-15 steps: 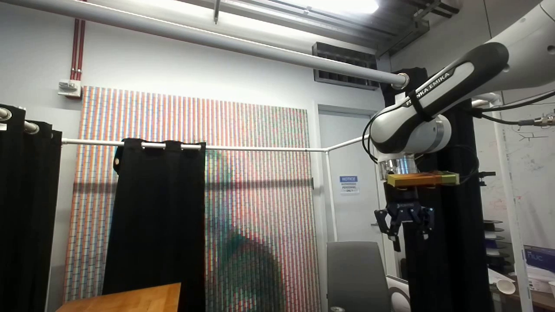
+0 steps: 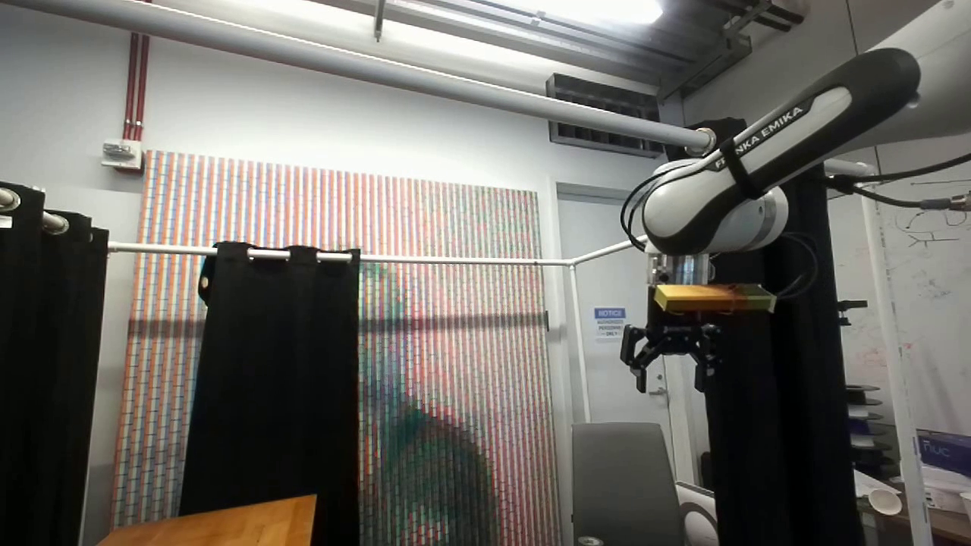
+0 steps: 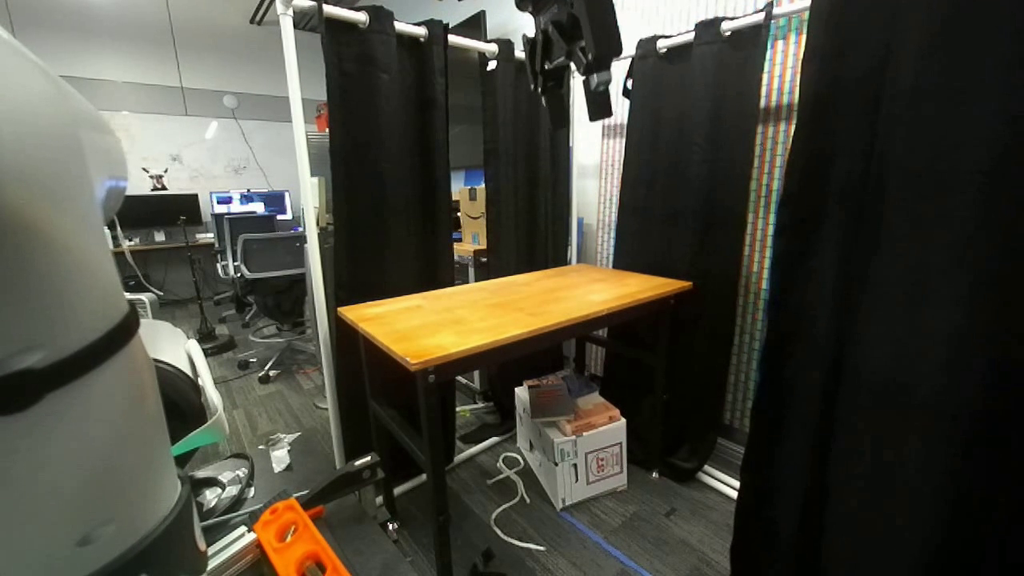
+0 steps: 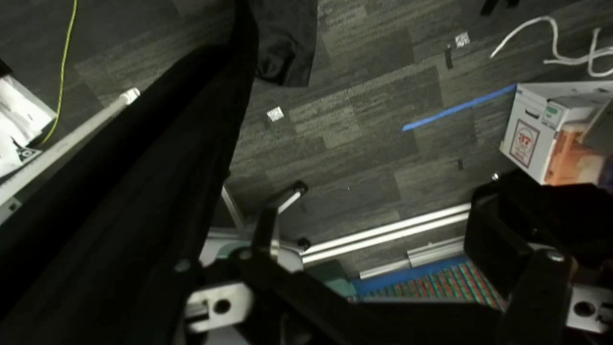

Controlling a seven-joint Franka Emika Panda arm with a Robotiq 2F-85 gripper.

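Observation:
High in the air, my black gripper [image 2: 670,387] hangs open, its fingers spread apart with only air between them. Part of it shows at the top edge of exterior view 2, where the gripper [image 3: 576,107] is cut off by the frame. In the wrist view its dark linkages span the bottom, and beneath them are the floor [image 4: 368,166], a black curtain, a white box with books, a white rope and a strip of the colourful wall panel. A wooden table [image 3: 518,302] stands well below the gripper's height, its top bare. Only a corner of that table [image 2: 227,523] appears in exterior view 1.
Black curtains [image 3: 389,192] hang from white pipes around the table. A white box [image 3: 590,470] with books on top sits on the floor under it, near a white rope [image 3: 509,494]. A grey chair [image 2: 623,482] stands below the gripper in exterior view 1.
The arm has lifted the gripper upward and a little to the left in exterior view 1, and the wrist has turned. The table and curtains have stayed put.

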